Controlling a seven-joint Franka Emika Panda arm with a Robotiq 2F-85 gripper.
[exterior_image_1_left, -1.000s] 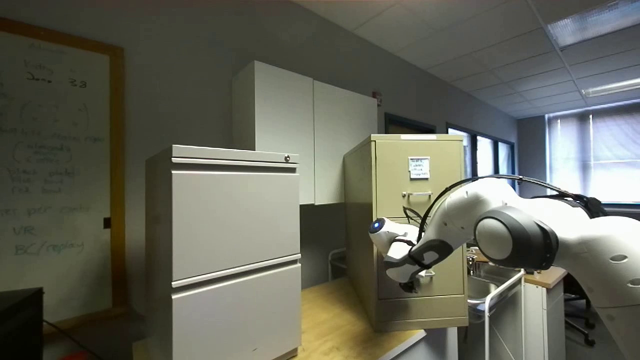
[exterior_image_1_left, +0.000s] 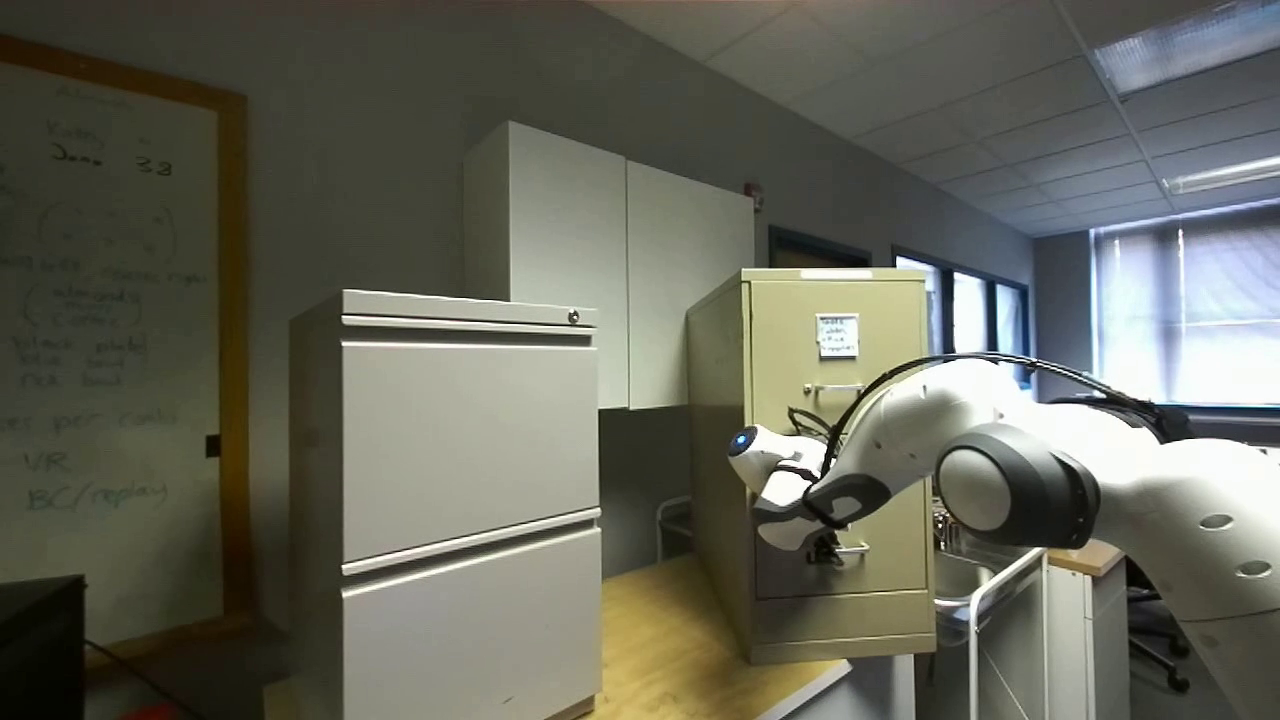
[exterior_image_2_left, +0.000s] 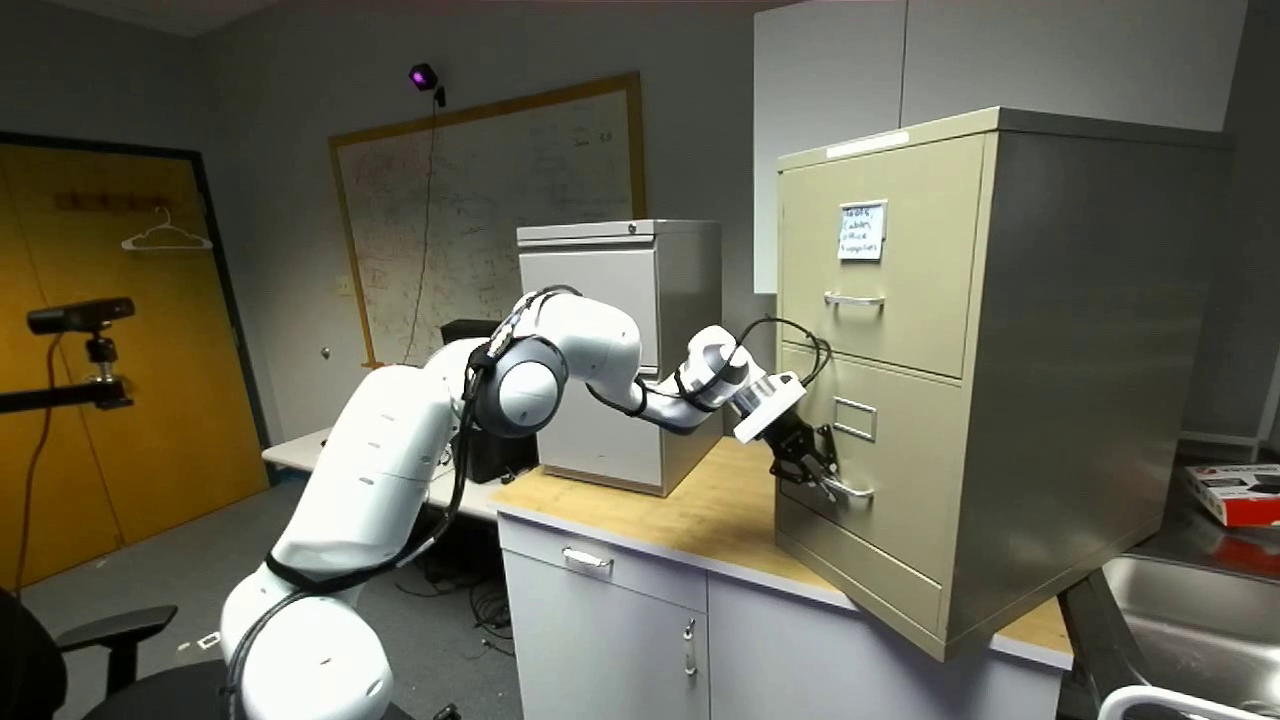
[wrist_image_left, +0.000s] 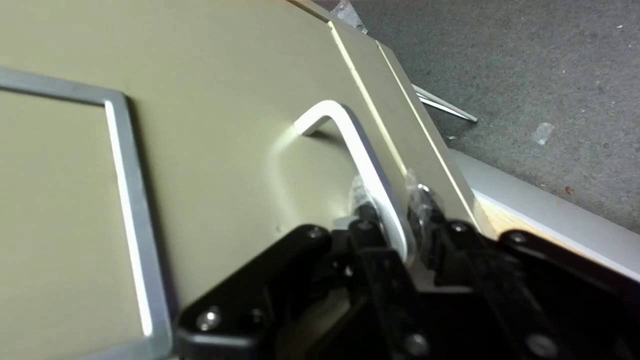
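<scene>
A tan filing cabinet (exterior_image_2_left: 888, 468) stands on the wooden counter, its drawers flush with the front. On its lower drawer is a silver bar handle (wrist_image_left: 366, 159). The wrist view shows one of my fingers on each side of that bar, near one end of it. My gripper is shut on the handle. In exterior view 2 the gripper (exterior_image_2_left: 831, 480) reaches the handle from the left. The upper drawer has its own handle (exterior_image_2_left: 854, 299) and a handwritten label (exterior_image_2_left: 861, 230). The bar's near end is hidden by my fingers.
A grey two-drawer cabinet (exterior_image_1_left: 470, 456) stands on the counter (exterior_image_2_left: 672, 528) beside the tan one. A sink (exterior_image_2_left: 1200, 624) lies past the tan cabinet. An empty label frame (wrist_image_left: 129, 198) sits on the lower drawer. Open floor lies before the counter.
My arm and wrist have shifted a little left and up in exterior view 1, with the hand at the lower handle. The cabinet drawers look unmoved.
</scene>
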